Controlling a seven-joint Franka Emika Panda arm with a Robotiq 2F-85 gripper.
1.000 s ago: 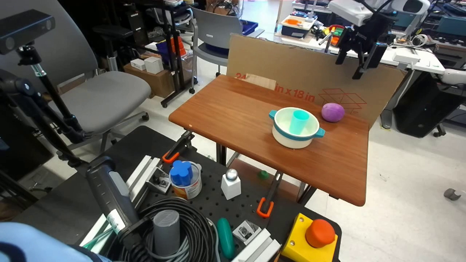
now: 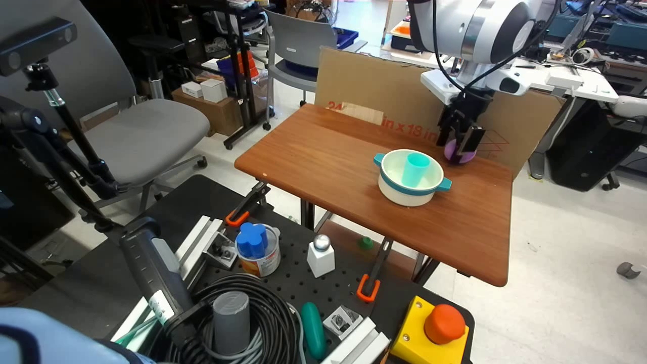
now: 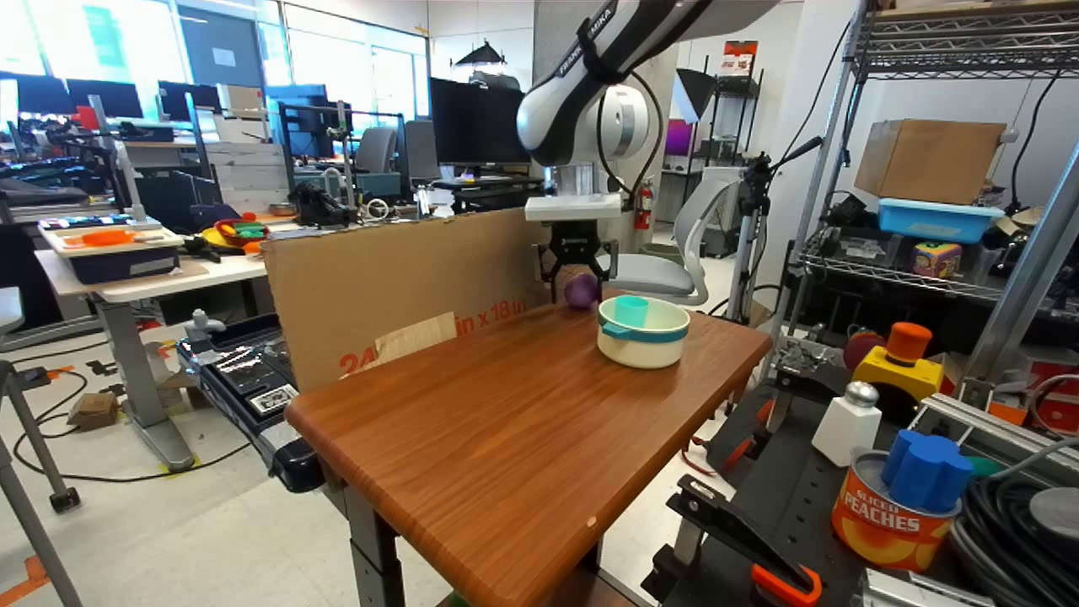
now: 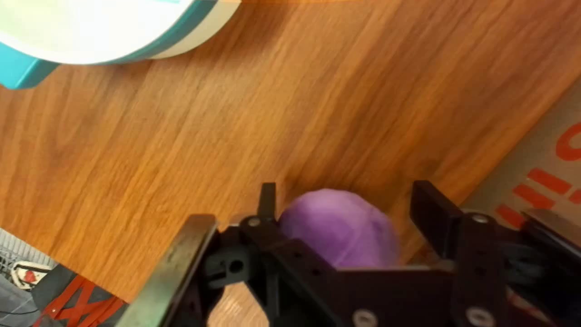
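Observation:
A purple ball (image 2: 465, 158) sits near the back right of the wooden table. My gripper is lowered around it, with one finger on each side. The fingers stand part open. In the wrist view the ball (image 4: 340, 229) lies close to the left finger (image 4: 267, 202), while a clear gap separates it from the right finger (image 4: 433, 204). Whether the left finger touches it, I cannot tell. Beside the ball stands a cream pot (image 2: 405, 197) with a teal band and handles. Inside it is a turquoise cup (image 2: 416, 170).
A cardboard sheet (image 2: 388, 79) stands upright along the table's back edge, close behind my gripper. The left half of the wooden table (image 2: 315, 151) is bare. In front, a black cart carries a can (image 2: 267, 255), a white shaker (image 2: 321, 261) and a red stop button (image 2: 444, 322).
The arm has come down and to the left from above the back right, and its fingers now flank the purple ball. Pot, cup and ball appear unmoved.

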